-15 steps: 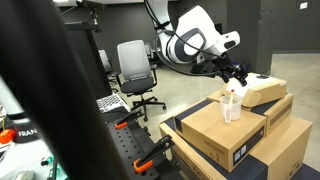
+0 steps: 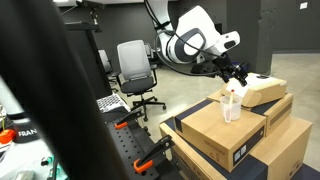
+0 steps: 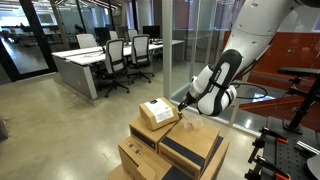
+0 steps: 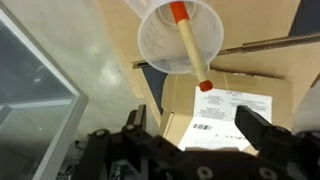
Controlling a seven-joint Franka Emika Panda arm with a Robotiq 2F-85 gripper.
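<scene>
My gripper (image 2: 238, 77) is at the end of the white arm, above and behind a translucent cup (image 2: 231, 107) on a cardboard box. In the wrist view, the black fingers (image 4: 265, 143) stand wide apart at the bottom, with nothing held between them. The same cup (image 4: 160, 45) is at the top of that view. A wooden stick (image 4: 190, 42) with a red band and a red tip leans out over its rim. From the opposite side, the gripper (image 3: 184, 106) appears close to the cup (image 3: 190, 123), apart from it.
The cup's box (image 2: 207, 124) sits among other cardboard boxes, one (image 3: 157, 113) just beyond it. A white label (image 4: 226, 118) lies on cardboard below the cup in the wrist view. Office chairs (image 2: 136, 62) and open floor (image 3: 60, 130) lie farther off.
</scene>
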